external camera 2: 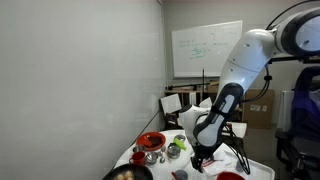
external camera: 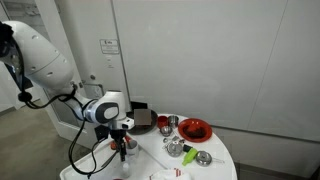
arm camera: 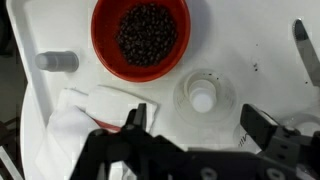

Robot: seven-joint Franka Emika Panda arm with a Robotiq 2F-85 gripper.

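Note:
In the wrist view my gripper stands open, its dark fingers wide apart at the lower edge. Between and just beyond the fingertips is a small white round top (arm camera: 203, 96) set in a clear, round item; whether they touch it cannot be told. Above it sits a red bowl (arm camera: 183, 52) of dark beans. A grey cylinder (arm camera: 57, 61) lies at the left, and white cloth (arm camera: 72, 132) with something reddish is at the lower left. In exterior view 1 the gripper hangs low over the near left part of the white table.
A knife (arm camera: 305, 52) lies at the wrist view's right edge. Towards the back of the table stand a dark pan (external camera: 146, 129), another red bowl (external camera: 195, 130) and several metal vessels. A white wall (external camera: 220, 60) rises behind. Bare tabletop shows between these items.

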